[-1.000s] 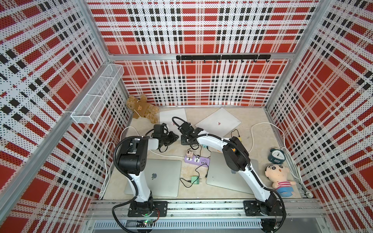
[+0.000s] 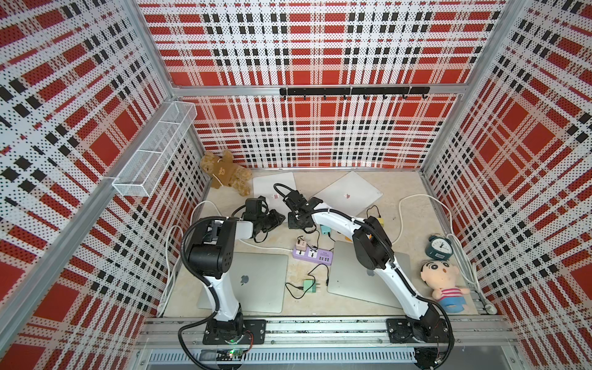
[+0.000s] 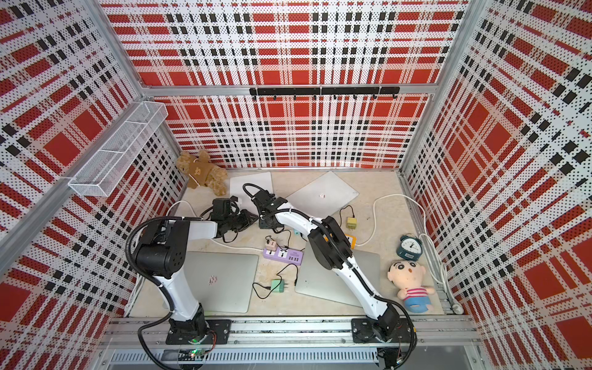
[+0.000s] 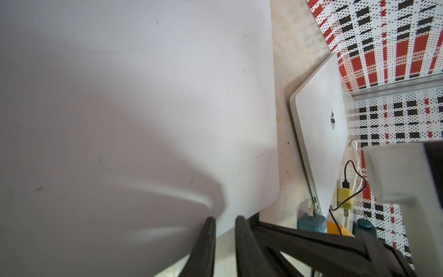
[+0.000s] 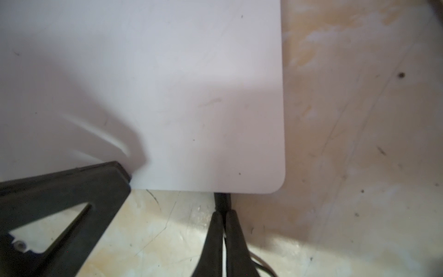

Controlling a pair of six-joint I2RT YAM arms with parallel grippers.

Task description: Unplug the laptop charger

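Note:
Both grippers meet at the front edge of the silver laptop (image 4: 157,101) at back middle. In the right wrist view, a black plug or cable (image 5: 222,199) emerges from under the laptop's edge; my right gripper is shut over it, though whether it grips it is unclear. My left gripper (image 2: 278,219) is low beside that edge, its fingertips blurred in its wrist view; how far open is hard to tell. A blue charger (image 4: 312,223), a pink charger (image 2: 301,245) on the purple power strip (image 2: 323,256) and a green charger (image 2: 309,285) lie nearby.
Other laptops lie at back right (image 2: 357,191), front left (image 2: 265,277) and front right (image 2: 345,283). A teddy bear (image 2: 222,169), alarm clock (image 2: 439,246) and doll (image 2: 444,283) border the workspace. Bare table shows at right.
The right arm has shifted very slightly near the laptop edge; otherwise little differs in the top left view.

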